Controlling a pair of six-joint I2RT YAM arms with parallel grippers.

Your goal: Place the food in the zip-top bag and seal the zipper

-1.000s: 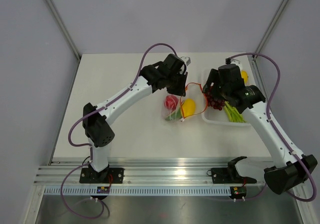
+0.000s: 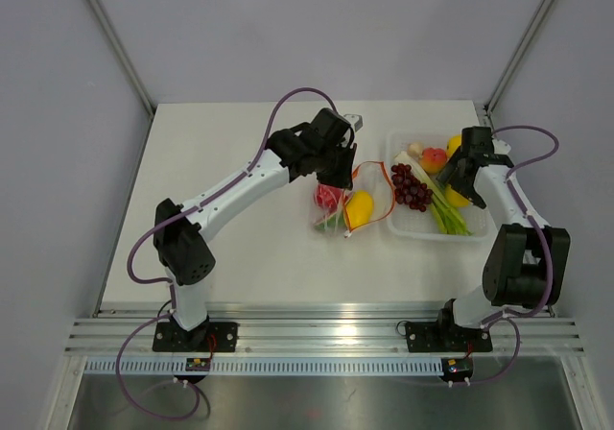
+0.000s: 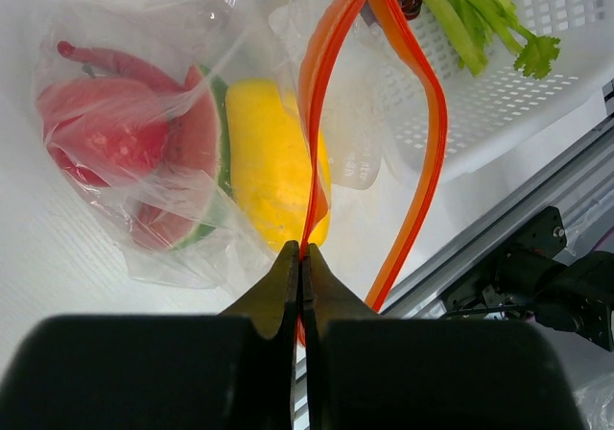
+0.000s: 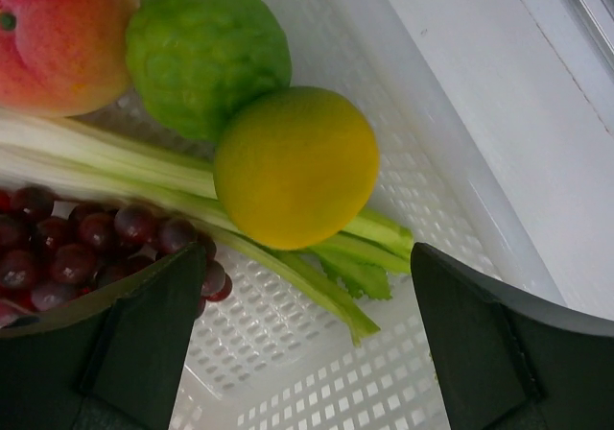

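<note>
The zip top bag (image 3: 134, 209) lies open in the middle of the table with red produce, watermelon pieces and a yellow item (image 3: 269, 161) inside. My left gripper is shut on the bag's orange zipper edge (image 3: 422, 161). My right gripper is open above the white basket (image 2: 413, 221), over an orange-yellow round fruit (image 4: 295, 166). Beside that fruit are a green bumpy fruit (image 4: 206, 56), a peach-like fruit (image 4: 62, 41), celery (image 4: 326, 296) and red grapes (image 4: 72, 257).
The basket sits at the table's right side, close to the bag. The table (image 2: 211, 257) is clear on the left and front. A metal rail runs along the front edge.
My right arm has moved from near the bag's right edge to the right side of the basket, over the fruit. The left arm has shifted only slightly.
</note>
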